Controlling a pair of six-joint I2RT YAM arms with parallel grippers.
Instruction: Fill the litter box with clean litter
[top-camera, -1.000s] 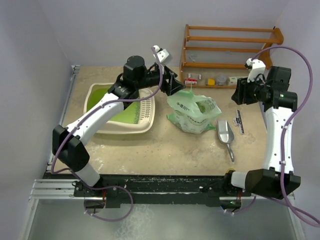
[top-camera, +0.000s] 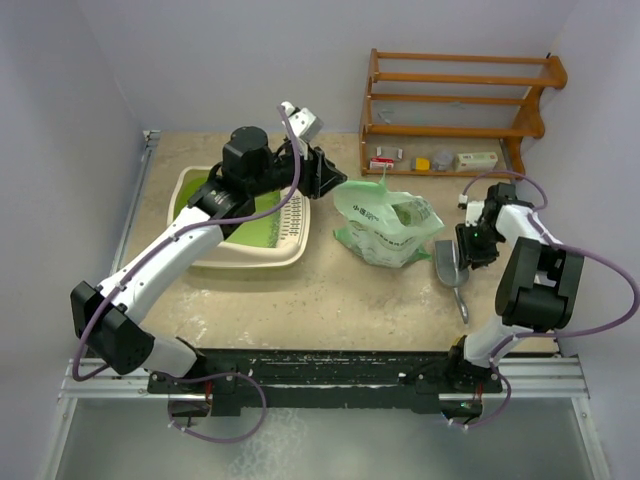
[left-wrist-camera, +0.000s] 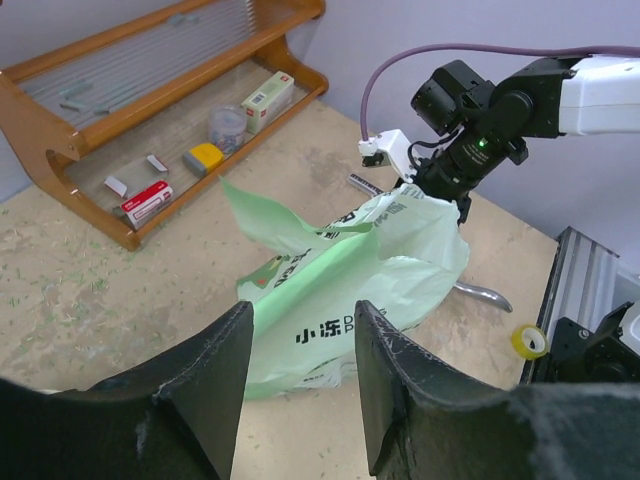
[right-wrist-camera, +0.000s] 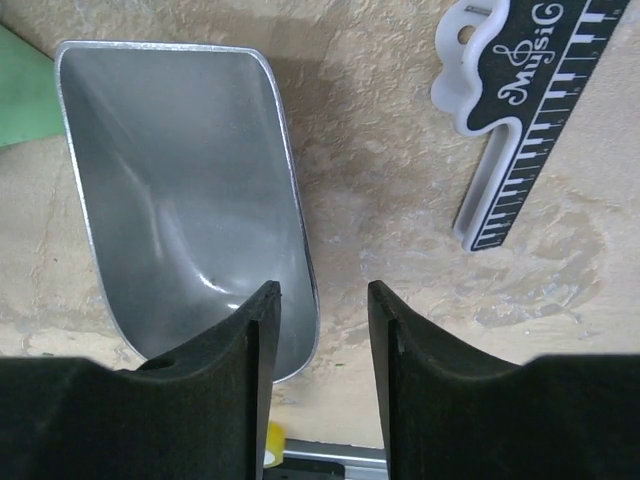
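Note:
The green and white litter bag stands at mid table, its top spread open. To its right lies a grey metal scoop, handle toward the table's front edge. At the left is the cream litter box with a green floor. Above and left of the bag hangs my left gripper; in the left wrist view its fingers are apart, with the bag beyond. My right gripper is low over the scoop's right side, fingers apart and one in front of the scoop's pan. Nothing is held in either gripper.
A black music ruler lies right of the scoop. The wooden rack at the back has small items beneath it, among them a yellow one. A yellow tape roll sits by the front edge. Front centre is bare.
My right gripper has come down and left from near the rack to the scoop, covering the ruler from above. My left gripper has drawn left, away from the bag.

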